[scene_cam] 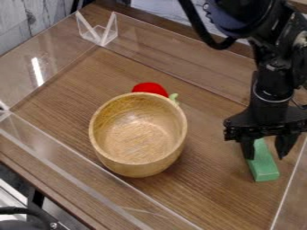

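Note:
My black gripper [267, 142] is low at the right side of the view, shut on the upper part of a green block [263, 168] on the wooden table [72, 85]. Its fingertips partly hide the block's top end. To the left sits a light wooden bowl [139, 132], with a red object with a small green tip [151, 90] behind it.
A small clear plastic item [95, 30] lies at the back left. The table has free room at the front centre, between bowl and block, and across the back.

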